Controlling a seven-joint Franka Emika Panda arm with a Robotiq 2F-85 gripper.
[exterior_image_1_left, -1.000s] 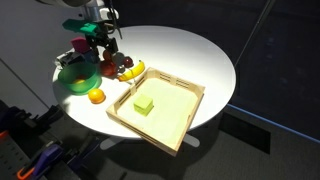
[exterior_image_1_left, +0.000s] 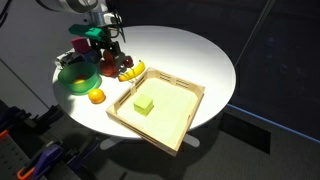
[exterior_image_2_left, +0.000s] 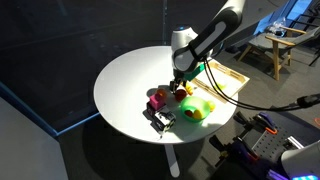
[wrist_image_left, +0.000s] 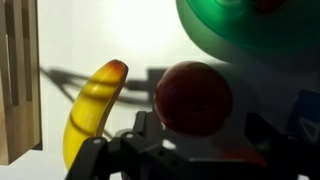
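A round red fruit (wrist_image_left: 193, 98) lies on the white table between the spread fingers of my gripper in the wrist view. The gripper is open, with a gap visible on either side of the fruit. From exterior view 1, the gripper (exterior_image_1_left: 108, 47) points down just above the red fruit (exterior_image_1_left: 108, 68). Beside it are a yellow banana (wrist_image_left: 93, 108) and a green bowl (wrist_image_left: 235, 35) with something red inside.
In front of the bowl sits an orange (exterior_image_1_left: 96, 97). A shallow wooden tray (exterior_image_1_left: 190, 125) holds a yellow-green block (exterior_image_1_left: 144, 104). A pink item (exterior_image_2_left: 157, 102) stands near the bowl. The table's far side (exterior_image_1_left: 185, 45) is clear.
My gripper has come down slightly toward the red fruit. The bowl, banana, orange and tray have stayed where they were.
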